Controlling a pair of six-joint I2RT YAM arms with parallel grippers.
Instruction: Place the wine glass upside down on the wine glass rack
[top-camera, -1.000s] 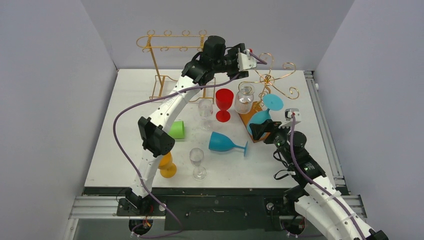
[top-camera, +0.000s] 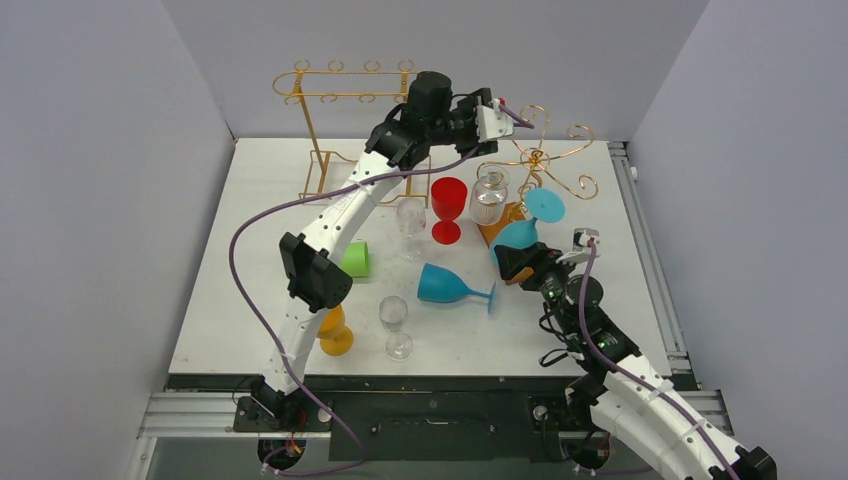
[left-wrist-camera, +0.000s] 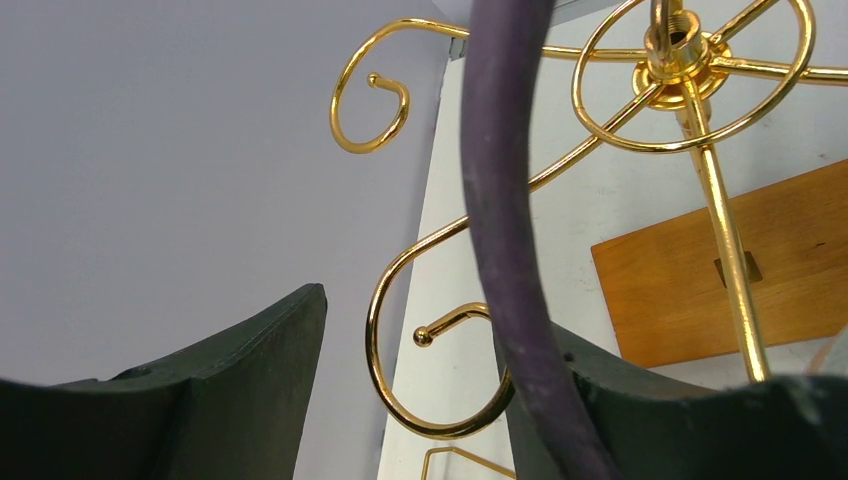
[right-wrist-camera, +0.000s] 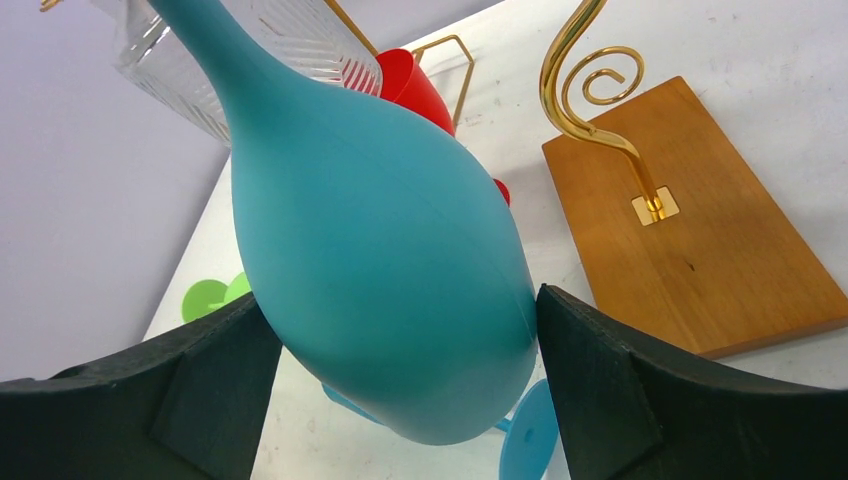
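An upside-down blue wine glass (top-camera: 515, 235) is at the right in the top view, foot raised and bowl low. Its bowl (right-wrist-camera: 390, 250) fills the space between the fingers of my right gripper, which stands open around it. Whether the foot rests on a hook is hidden. The gold wine glass rack (top-camera: 538, 158), with curled hooks, rises just behind the glass. My left gripper is part open near the rack, with a gold curl (left-wrist-camera: 445, 430) in sight between its fingers. Nothing shows as held there, though a purple tube crosses that view.
A second blue goblet (top-camera: 445, 285) lies on its side. A clear glass hangs upside down from the rack, and close by stands a red goblet (top-camera: 448, 205). A taller gold stand (top-camera: 320, 165) is behind the left arm. The table's front right is clear.
My right gripper has shifted slightly to the left and down in the top view, and the glass's bowl a little left too. Its foot barely moved. The left arm has stayed nearly still.
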